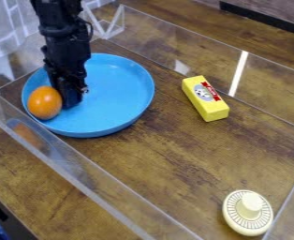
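A blue plate (112,103) sits at the upper left, with an orange round object (45,102) near its left rim. My black gripper (62,90) reaches down from the top left to just above and behind the orange object, close to it. Whether the fingers are open or touch it is unclear, as they are dark and overlap.
A yellow box (205,97) lies right of the plate, and a white round object (248,213) is at the lower right. Clear plastic walls edge the wooden surface. The middle right is mostly clear.
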